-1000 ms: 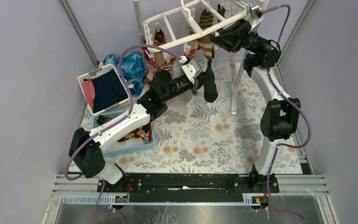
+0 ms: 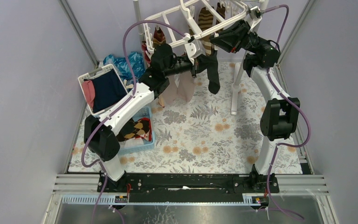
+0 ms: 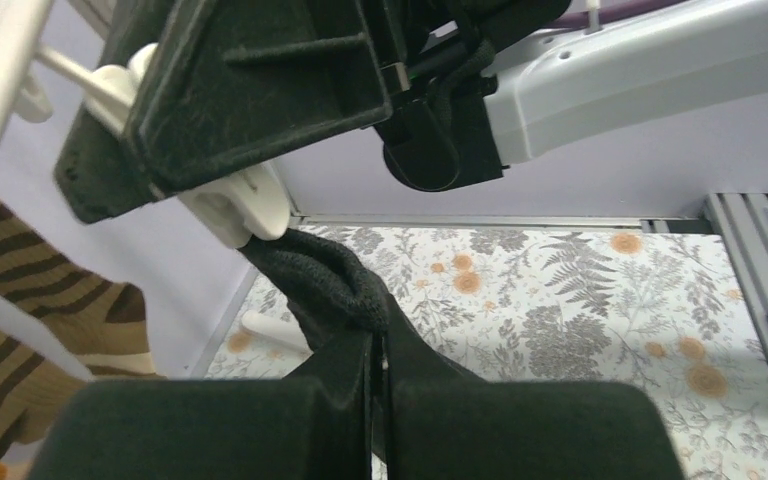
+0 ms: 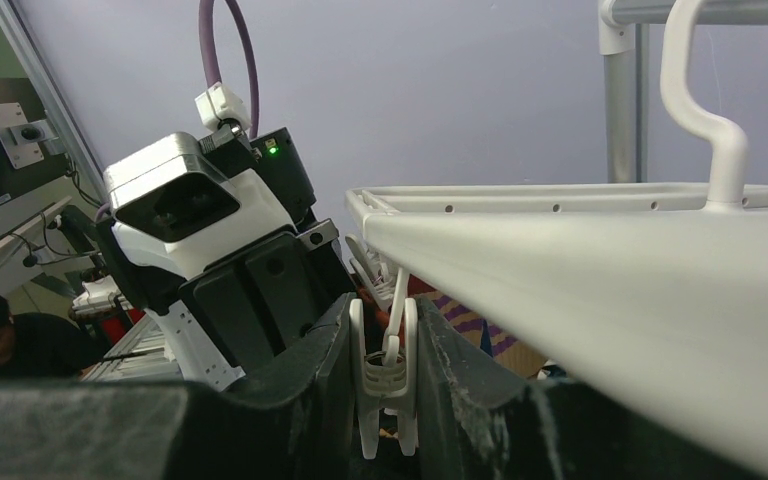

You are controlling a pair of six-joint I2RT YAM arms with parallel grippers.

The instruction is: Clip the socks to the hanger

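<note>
A dark grey sock (image 2: 213,77) hangs from my left gripper (image 2: 206,59), which is shut on it just below its upper edge. In the left wrist view, that edge of the sock (image 3: 325,275) reaches up to the mouth of a white clip (image 3: 250,205); whether it sits between the clip's jaws is hard to tell. My right gripper is shut on the same clip (image 4: 384,385), squeezing its two handles below the white hanger (image 4: 520,245). From above, the right gripper (image 2: 213,39) is at the hanger's front rail.
Striped socks (image 3: 50,320) hang from other clips close by. A white basket (image 2: 103,88) with folded cloth, a blue basket (image 2: 137,148) holding patterned socks, and a blue plastic bag (image 2: 133,65) stand at the left. The patterned floor in the middle is clear.
My left gripper has risen toward the hanger and right gripper, carrying the grey sock with it. The right arm has stayed still.
</note>
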